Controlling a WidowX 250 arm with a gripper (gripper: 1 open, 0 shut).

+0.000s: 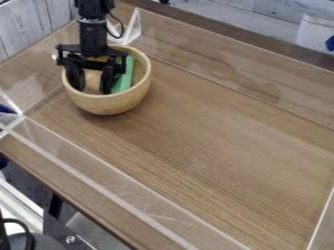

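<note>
A wooden bowl (115,101) sits at the upper left of the table. The black robot gripper (92,78) reaches down into it from above, its fingers low inside the bowl. A green object (125,73) lies in the bowl, to the right of the fingers. The fingers are spread apart.
The middle and right of the wooden table are clear. A small blue object (329,44) shows at the right edge. Clear plastic edging runs along the left side.
</note>
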